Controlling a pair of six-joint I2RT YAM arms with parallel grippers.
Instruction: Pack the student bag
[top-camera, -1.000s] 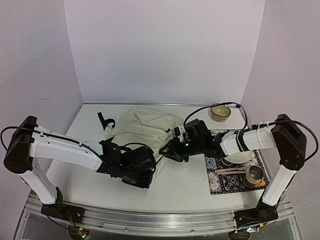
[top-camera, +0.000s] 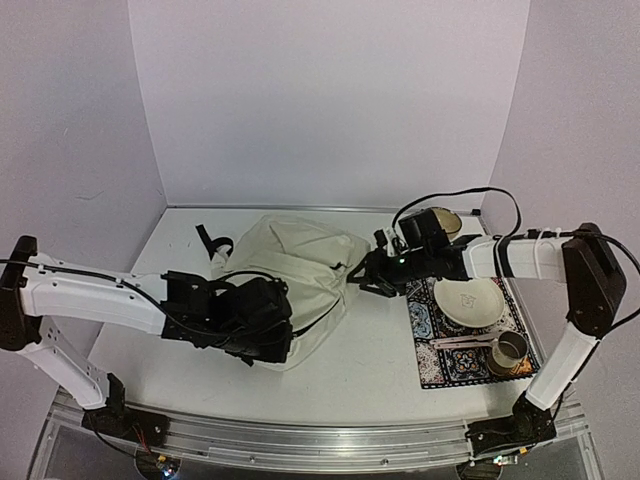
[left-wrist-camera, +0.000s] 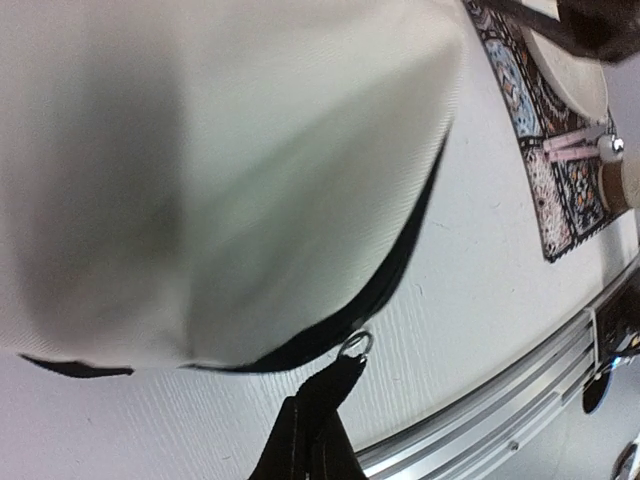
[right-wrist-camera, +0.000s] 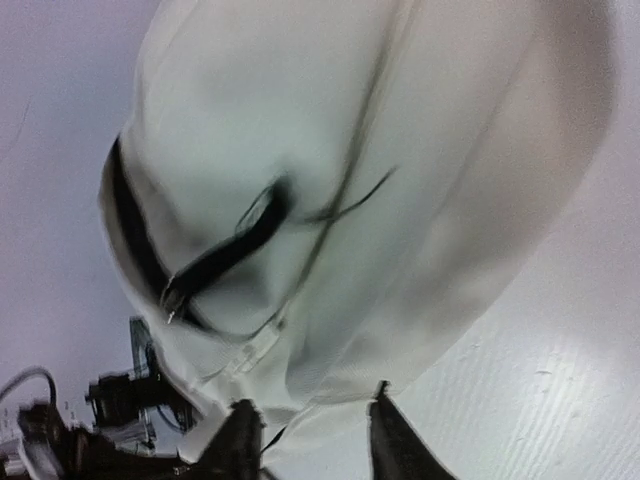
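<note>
A cream student bag (top-camera: 295, 255) lies on the table, a dark zipper line (top-camera: 318, 320) running along its near right edge. At that edge my left gripper is low; in the left wrist view this gripper is shut on a black zipper pull (left-wrist-camera: 332, 384), whose metal ring (left-wrist-camera: 356, 345) meets the zipper. Another black pull tab (right-wrist-camera: 232, 252) lies on the bag's upper face in the right wrist view. My right gripper is open beside the bag, its two fingers apart and nothing visibly held.
To the right, a patterned mat (top-camera: 432, 370) carries a white plate (top-camera: 470, 300), pink utensils (top-camera: 462, 341) and a metal cup (top-camera: 509, 349). Behind the right arm, a bowl (top-camera: 447, 220) is partly hidden. The table front between bag and mat is clear.
My right gripper has moved away from the zipper, back and to the right, and its arm now covers part of the bowl. The left gripper shifted left.
</note>
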